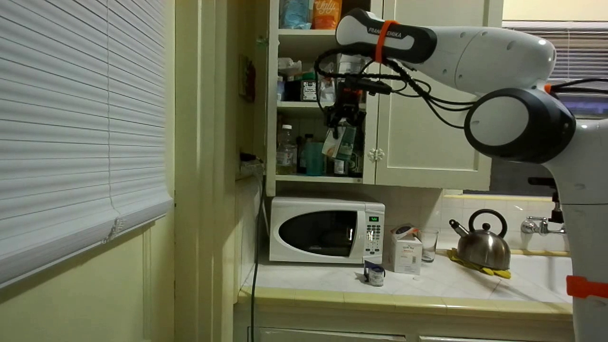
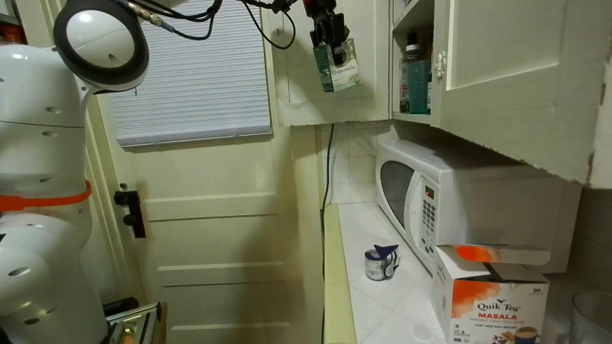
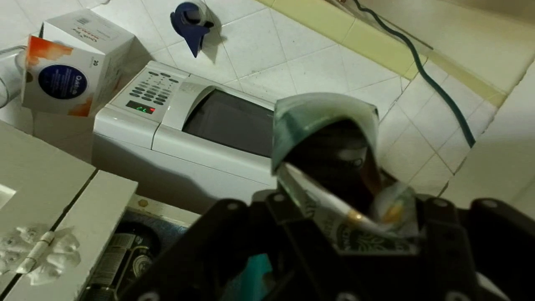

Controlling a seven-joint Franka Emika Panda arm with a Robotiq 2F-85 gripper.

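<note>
My gripper (image 1: 343, 126) is shut on a small green and white tea box (image 2: 345, 71), whose front reads something like chamomile. In exterior view 1 the box hangs tilted in front of the lowest shelf of the open cupboard (image 1: 319, 178). From the wrist camera the tea box (image 3: 326, 113) shows an open end facing up, with a dark inside and some packets in it. My dark fingers (image 3: 446, 241) grip its sides. In exterior view 2 the gripper (image 2: 331, 51) holds it well above the counter, out from the cupboard.
Bottles and a teal cup (image 1: 314, 158) stand on the lowest shelf. Below sits a white microwave (image 1: 327, 231). On the counter are a tape dispenser (image 2: 381, 263), a Quik Tea box (image 2: 499, 309), a glass (image 1: 427, 245) and a kettle (image 1: 484, 248). A cupboard door (image 1: 436, 97) is right of the opening.
</note>
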